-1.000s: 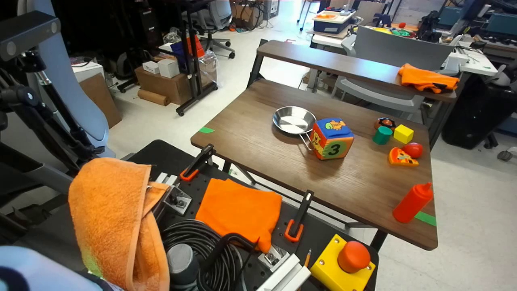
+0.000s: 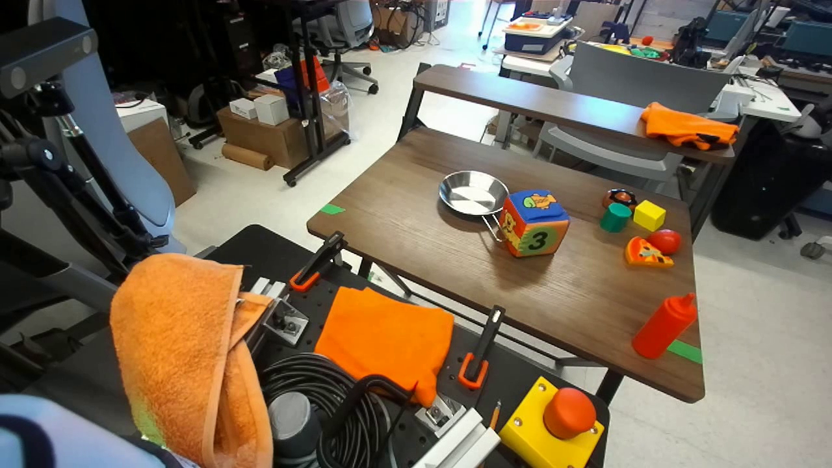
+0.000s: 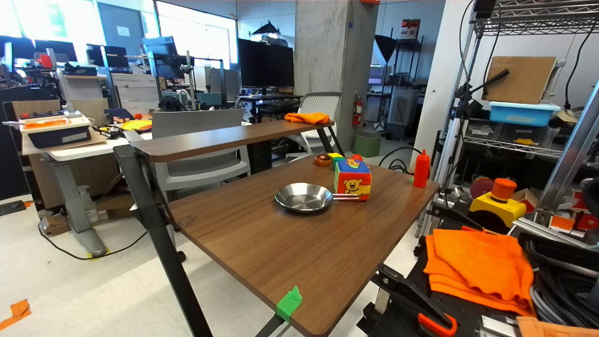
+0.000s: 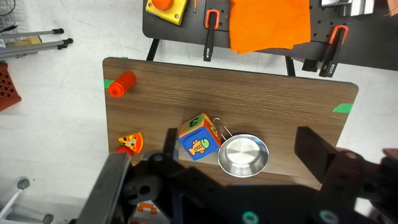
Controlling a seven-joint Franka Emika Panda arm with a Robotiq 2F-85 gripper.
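In the wrist view my gripper stands open high over the table, its two dark fingers wide apart. Nothing is held between them. Below, in the gap as seen from above, lie a steel pan (image 4: 243, 155) and a colourful cube (image 4: 200, 137) with a number 3 and a fish on its faces. Exterior view 1 shows the pan (image 2: 472, 192) left of the cube (image 2: 535, 223), its wire handle running close beside the cube. A red squeeze bottle (image 2: 664, 326) is upright near the table's right corner.
A toy pizza slice (image 2: 648, 253), red ball (image 2: 665, 241), yellow block (image 2: 649, 215) and green cylinder (image 2: 615, 218) cluster at the table's right end. A raised shelf (image 2: 538, 97) spans the back. The table's front middle is bare.
Objects on the table keep their places. At the lower left edge of exterior view 1, the pale arm part has shifted slightly.
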